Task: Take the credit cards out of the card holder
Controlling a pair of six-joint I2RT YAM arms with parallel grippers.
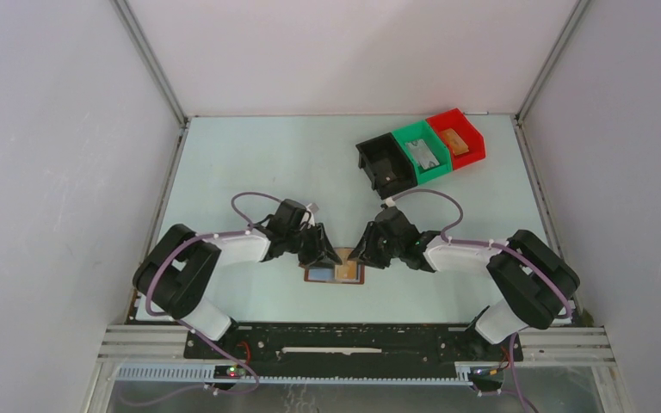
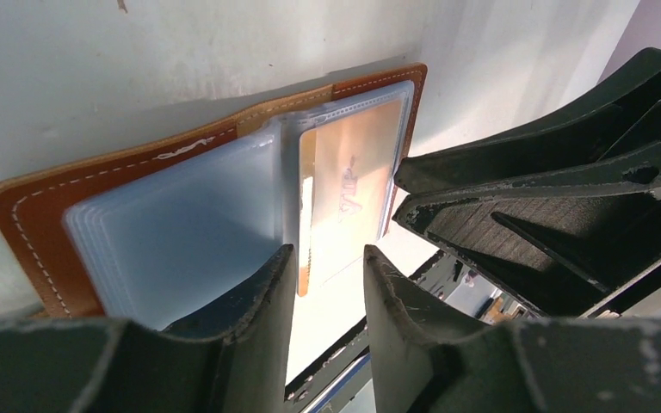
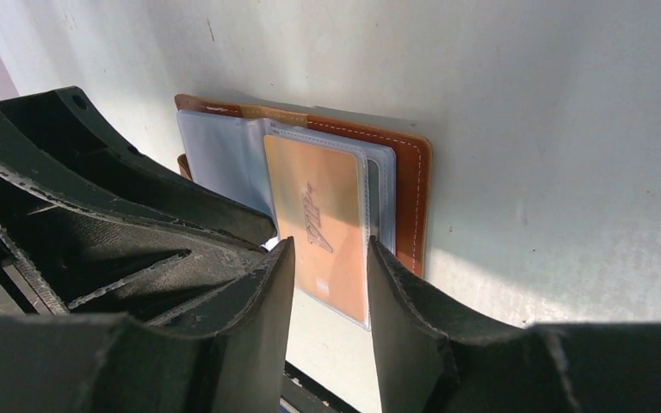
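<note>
The brown card holder [image 1: 363, 276] lies unfolded on the table between my arms, its clear sleeves facing up. An orange-gold card [image 3: 318, 232] shows inside the right-hand sleeve, and the left sleeves [image 2: 185, 219] look bluish and empty of any visible card. Above the holder, my left gripper is part open with a gap between its fingertips, near the card's inner edge. My right gripper, likewise part open, hovers over the card's right-hand side. Nothing shows held in either one. In the top view the two grippers hide the holder's upper part.
At the back right stand a black bin [image 1: 386, 165], a green bin [image 1: 437, 171] with a silvery card [image 1: 422, 154] and a red bin [image 1: 475, 146] with an orange card [image 1: 454, 141]. The table is otherwise bare at left and back.
</note>
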